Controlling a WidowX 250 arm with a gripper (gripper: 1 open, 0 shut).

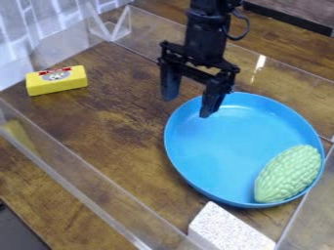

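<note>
My black gripper [192, 97] hangs at the upper centre, over the far left rim of a blue plate [220, 151]. It stands open, its two fingers apart, and I see nothing between them. A green textured bitter melon [286, 174] lies on the right side of the plate. A yellow block [55, 84] with a small red and silver patch on top sits on the wooden table at the upper left, well apart from the gripper.
A white speckled block [229, 228] lies at the lower right, below the plate. Clear walls border the wooden table [98, 137]. The table's left middle is bare.
</note>
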